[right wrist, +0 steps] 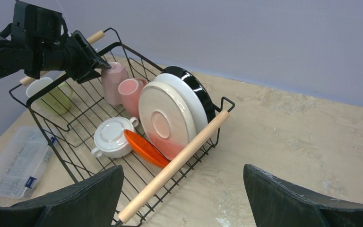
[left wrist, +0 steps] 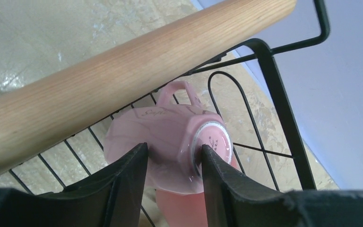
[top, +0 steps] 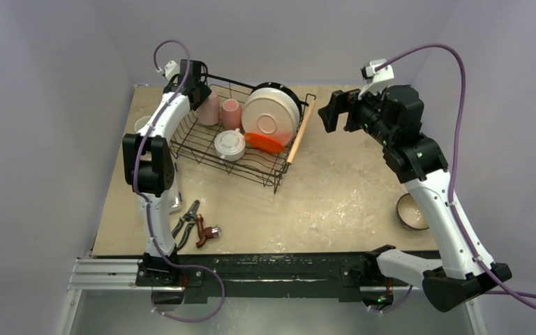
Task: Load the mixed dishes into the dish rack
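In the dish rack (top: 295, 139), my left gripper is part open at a pink mug (left wrist: 158, 137), fingers at its base end; whether they grip it is unclear. A second pink cup (right wrist: 127, 92), a white lidded pot (top: 229, 143), an orange dish (right wrist: 142, 149), pale plates (right wrist: 163, 118) and a black dish (right wrist: 186, 75) sit in the rack. A green cup (right wrist: 56, 101) is at its left. My right gripper stands open and empty, right of the rack.
A bowl (top: 412, 211) lies at the right edge. A clear plastic box (right wrist: 16, 161), pliers (top: 185, 227) and a brown fitting (top: 202, 234) lie at the left front. The right half of the table is mostly clear.
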